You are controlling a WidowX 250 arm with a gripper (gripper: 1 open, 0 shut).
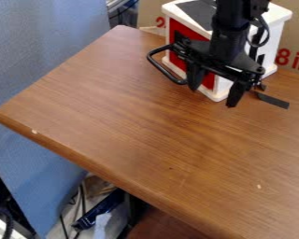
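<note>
A black robot gripper [215,88] hangs over the far right part of the wooden table [139,149], in front of a white and red box-shaped base [178,15]. Its two dark fingers point down and stand apart, with no object seen between them.
A cardboard box [291,47] stands at the back right. A blue-grey surface [40,56] lies left of the table, with cables and dark items below the near left edge. The middle and left of the tabletop are clear.
</note>
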